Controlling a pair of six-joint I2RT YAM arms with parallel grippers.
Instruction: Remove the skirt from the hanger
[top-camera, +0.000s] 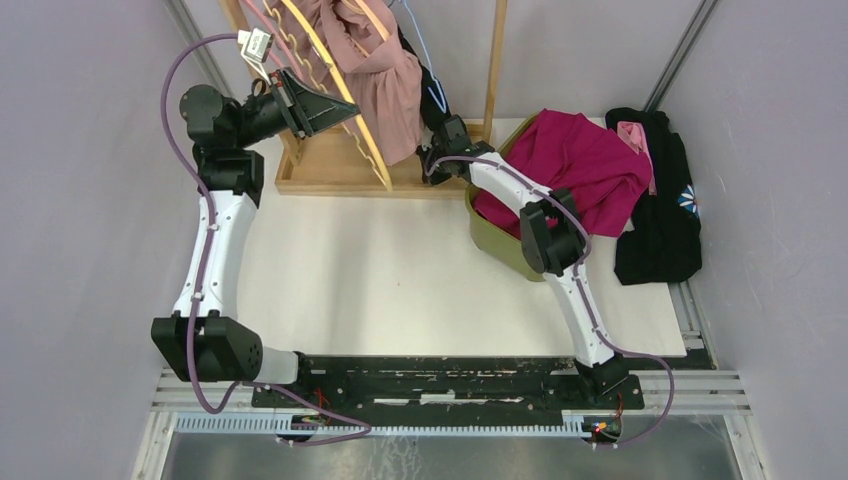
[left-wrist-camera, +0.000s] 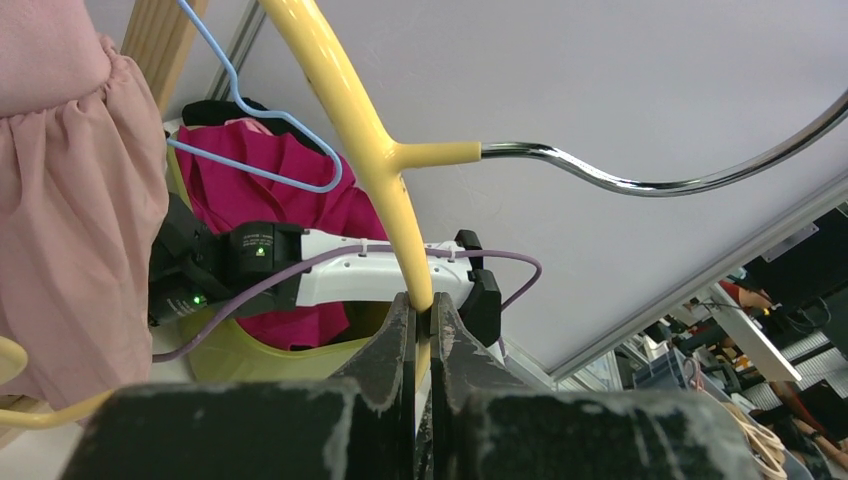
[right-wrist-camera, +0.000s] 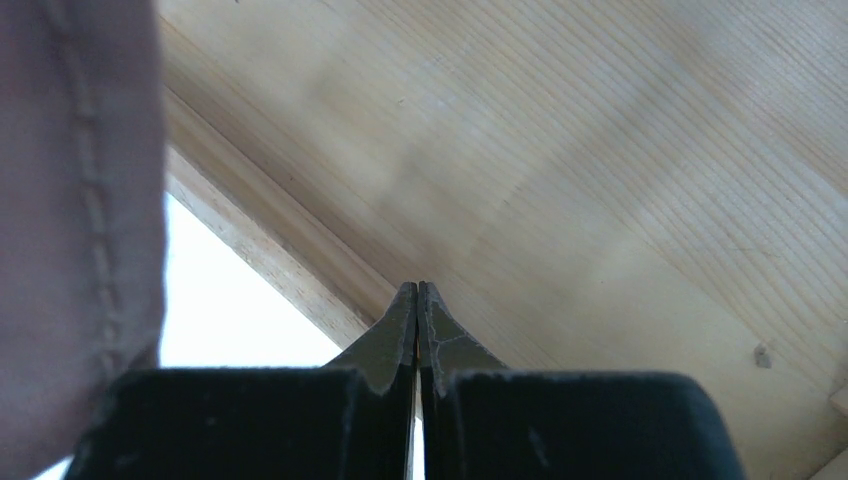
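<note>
A pink skirt (top-camera: 385, 90) with a gathered waist (left-wrist-camera: 70, 220) hangs on the wooden rack (top-camera: 495, 45). Left of it in the top view, my left gripper (top-camera: 345, 108) is shut on a yellow hanger bar (left-wrist-camera: 395, 200). My right gripper (top-camera: 432, 165) is low by the skirt's lower right side, over the rack's wooden base (right-wrist-camera: 560, 150); in the right wrist view its fingers are shut with nothing visible between them, and blurred fabric (right-wrist-camera: 70, 250) fills the left edge. Black cloth and a blue hanger (top-camera: 425, 55) hang beside the skirt.
An olive bin (top-camera: 490, 240) holding magenta cloth (top-camera: 575, 165) stands under the right arm. Black clothing (top-camera: 660, 245) with a pink strip lies at the far right. The table's front middle is clear.
</note>
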